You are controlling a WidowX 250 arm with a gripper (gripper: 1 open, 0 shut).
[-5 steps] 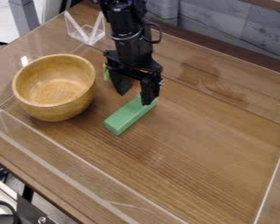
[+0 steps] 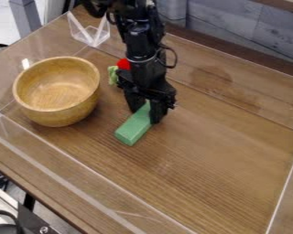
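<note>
My black gripper (image 2: 149, 102) is down in the middle of the table, over the upper end of a green block (image 2: 135, 131) that lies flat, slanted toward the lower left. The gripper looks closed on that end, though its dark fingertips are hard to make out.
A wooden bowl (image 2: 56, 91) sits to the left. A small red and green object (image 2: 118, 71) lies behind the arm, and clear plastic (image 2: 91, 27) is at the back left. The table's right and front are clear.
The gripper has come down onto the green block's upper end. The block has shifted slightly toward the lower right.
</note>
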